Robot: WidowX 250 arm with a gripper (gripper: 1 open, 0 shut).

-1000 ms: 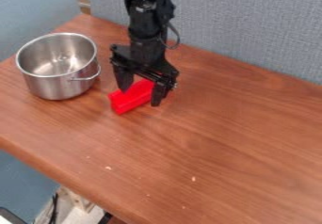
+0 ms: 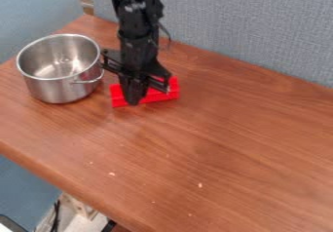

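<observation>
A red block (image 2: pixel 162 94) lies on the wooden table just right of a steel pot (image 2: pixel 55 70). My black gripper (image 2: pixel 135 88) is down over the block, its tips at or in front of the block's left part, hiding some of it. It is shut; I cannot make out anything held between its fingers.
The pot stands near the table's left edge. The wooden table (image 2: pixel 235 158) is clear to the right and in front. Grey padded walls rise behind it.
My gripper has moved left and slightly up the view. The red block has turned from a diagonal to lie nearly level across the view.
</observation>
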